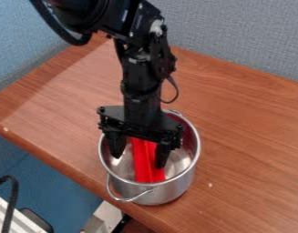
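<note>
A silver metal pot (178, 182) with a wire handle stands near the front edge of the wooden table. Inside it lies a long red object (148, 167). My black gripper (138, 147) hangs down into the top of the pot over the red object, open, with a finger to either side of it. Whether the fingers touch the red object is hard to tell, and the gripper's body hides part of it.
The wooden table (243, 118) is clear to the right and at the back left. Grey-blue walls border it. Below the table's left edge are a cable and a white item on the floor.
</note>
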